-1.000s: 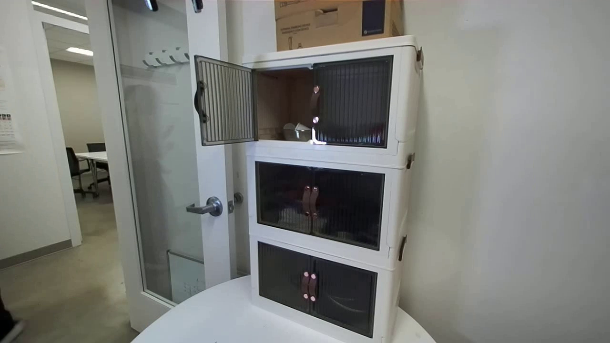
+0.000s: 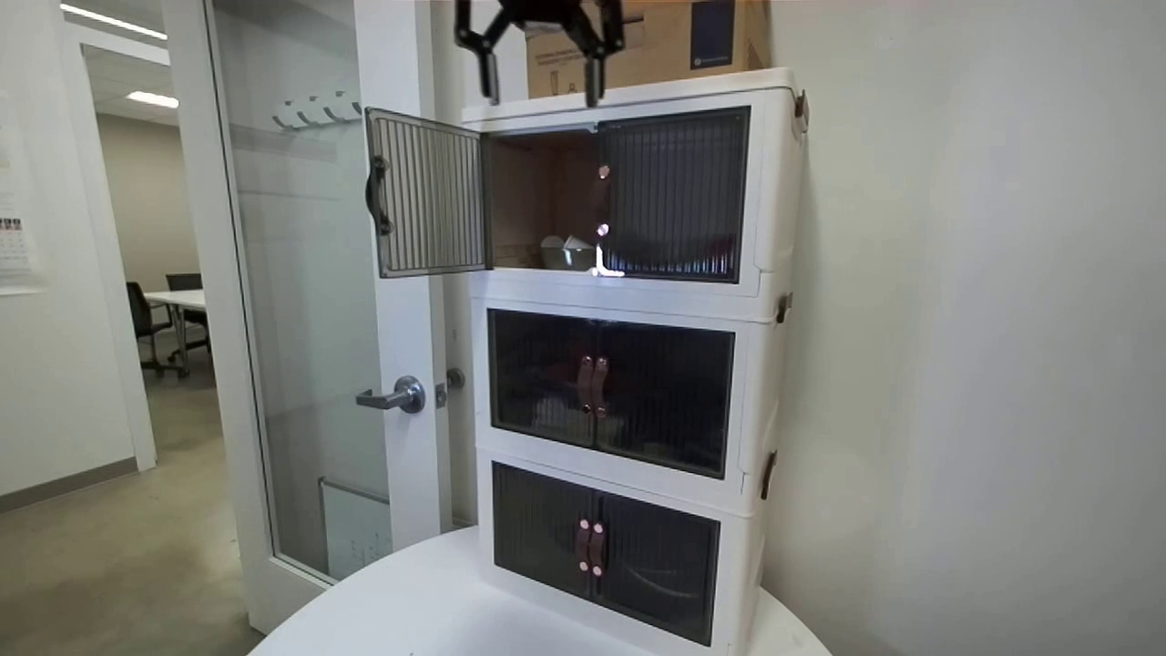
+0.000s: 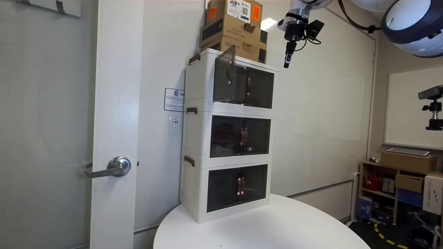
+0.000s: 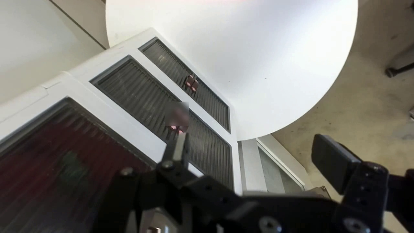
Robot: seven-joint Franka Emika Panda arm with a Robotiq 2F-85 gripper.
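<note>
A white three-tier cabinet (image 2: pixel 629 291) stands on a round table. Its top left door (image 2: pixel 429 195) is swung outward, and pale items (image 2: pixel 568 252) show inside that compartment. The top right door (image 2: pixel 678 195) is closed, as are both lower pairs. High up in exterior view 1, my gripper (image 2: pixel 543 97) appears in front of the cabinet's top, its fingers spread with nothing between them. From the other side, the gripper (image 3: pixel 286 65) hangs right of the cabinet at top-compartment height. Its fingers (image 4: pixel 330 163) are wide apart in the wrist view.
Cardboard boxes (image 3: pixel 238 31) are stacked on top of the cabinet. A glass door with a lever handle (image 2: pixel 393 394) is to the left, and a wall close on the right in exterior view 1. The white table (image 3: pixel 286 224) is bare in front of the cabinet.
My gripper has moved right from the upper left of exterior view 1 to above the cabinet's top compartment. The top left door is swung out slightly wider.
</note>
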